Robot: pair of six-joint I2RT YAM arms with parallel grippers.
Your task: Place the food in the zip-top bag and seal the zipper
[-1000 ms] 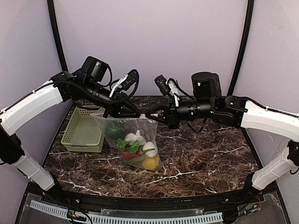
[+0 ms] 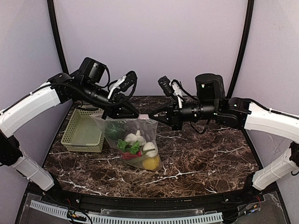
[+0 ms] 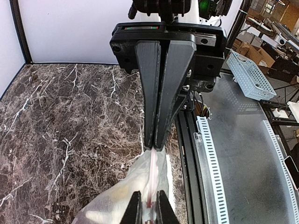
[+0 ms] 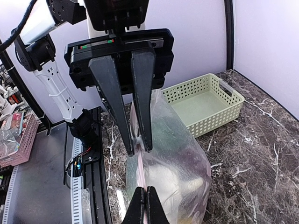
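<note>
A clear zip top bag [image 2: 126,135] stands upright at table centre with garlic [image 2: 148,148], green leaves [image 2: 131,147], something red and a yellow item [image 2: 151,163] inside. My left gripper [image 2: 137,115] is shut on the bag's top edge; in its wrist view the pink zipper [image 3: 152,172] runs along that edge. My right gripper [image 2: 152,115] is shut at the zipper strip beside the left one, near the bag's right end; whether anything is between its fingertips is unclear in the right wrist view [image 4: 144,198].
An empty green basket [image 2: 81,130] sits at the back left of the marble table. The table's right side and front are clear. Both arms come close together over the bag.
Both arms have shifted very slightly lower, the right one a little rightward, in the top view. The bag and food look unchanged.
</note>
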